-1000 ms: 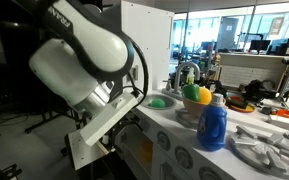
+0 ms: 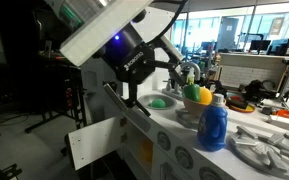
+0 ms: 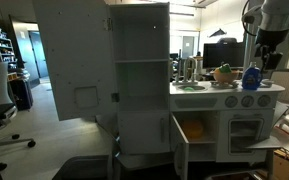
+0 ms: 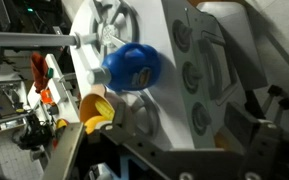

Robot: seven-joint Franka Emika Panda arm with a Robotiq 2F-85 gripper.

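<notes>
My gripper (image 2: 155, 88) is open above the front edge of the white toy kitchen counter, with nothing seen between its fingers. In the wrist view the blue bottle (image 4: 134, 68) stands on the counter beyond the gripper, its pale cap toward the left. Exterior view 1 shows this bottle (image 2: 213, 124) upright, to the right of the gripper and apart from it. Behind it an orange bowl (image 2: 195, 104) holds yellow and green items. A green object (image 2: 158, 103) lies in the sink, close behind the gripper in that view.
A white stove burner (image 2: 263, 151) is right of the bottle. Knobs (image 4: 193, 75) line the counter's front. Below, an open white door or drawer front (image 2: 96, 142) sticks out, and an orange object (image 3: 192, 129) shows in the compartment. A tall cabinet (image 3: 142, 60) rises left of the counter.
The arm has risen and swung right, bringing my gripper from low by the open white panel to above the counter's edge. The bottle and bowl have stayed in place.
</notes>
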